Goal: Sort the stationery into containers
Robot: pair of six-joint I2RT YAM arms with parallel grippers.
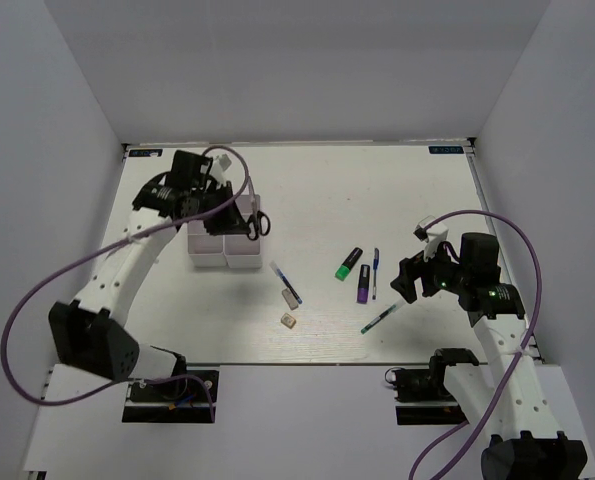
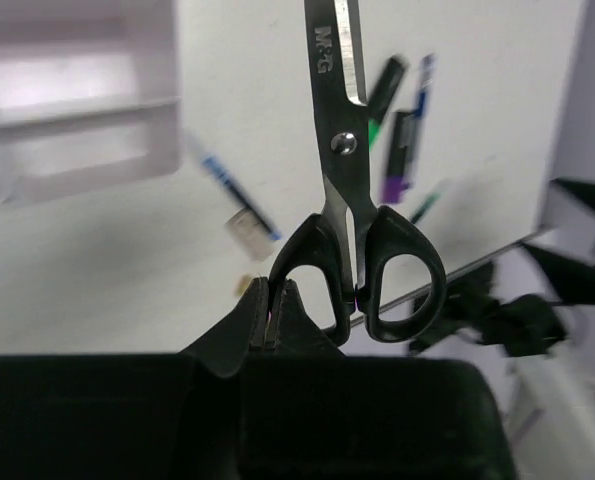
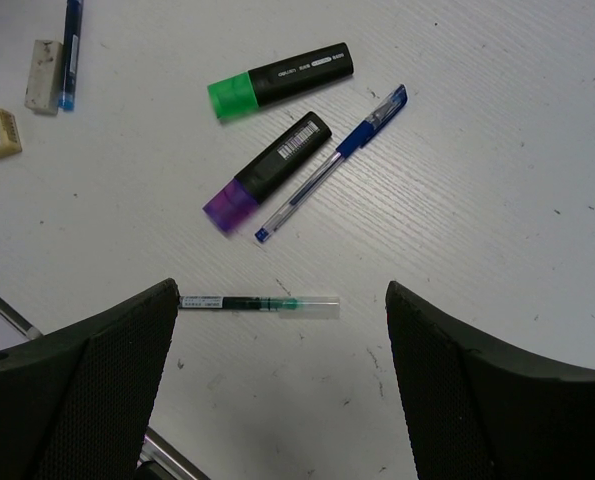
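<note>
Black-handled scissors [image 2: 343, 150] hang from my left gripper, which is shut on one of the handle loops. In the top view they are above the right part of the pale divided container [image 1: 243, 262], whose back is partly hidden by the left arm. My right gripper is open and empty over the green pen [image 3: 247, 303]. Beyond that pen lie a purple highlighter [image 3: 267, 172], a green highlighter [image 3: 282, 80] and a blue pen [image 3: 332, 165]. A dark blue pen [image 1: 286, 283] lies beside a grey eraser [image 1: 290, 299], with a tan eraser [image 1: 288, 320] nearer the front.
The white table [image 1: 317, 200] is bare along its back and at far right. Its front edge [image 1: 297, 363] runs below the erasers. Purple cables loop over both arms, the left one crossing above the container.
</note>
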